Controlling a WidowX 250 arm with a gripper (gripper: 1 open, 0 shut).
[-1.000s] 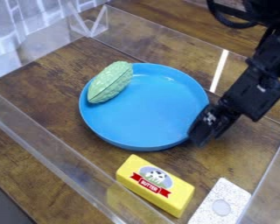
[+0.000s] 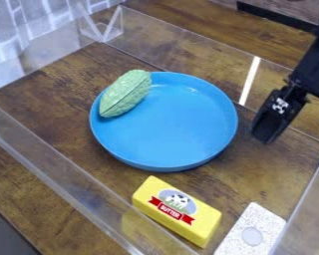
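The black gripper (image 2: pixel 274 114) hangs at the right edge, just right of a blue plate (image 2: pixel 175 129), above the wooden surface. Its fingers are dark and hard to make out; nothing shows held in it. A green leafy toy (image 2: pixel 125 93) lies on the plate's upper left part. A yellow butter box (image 2: pixel 175 209) lies below the plate.
A white speckled block (image 2: pixel 250 235) lies right of the butter box. Clear plastic walls edge the wooden workspace (image 2: pixel 56 110), whose left part is bare. A white light reflection crosses the plastic wall at upper right.
The gripper has moved right and up, away from the plate's right edge, with more of the arm out of view. The objects look unmoved.
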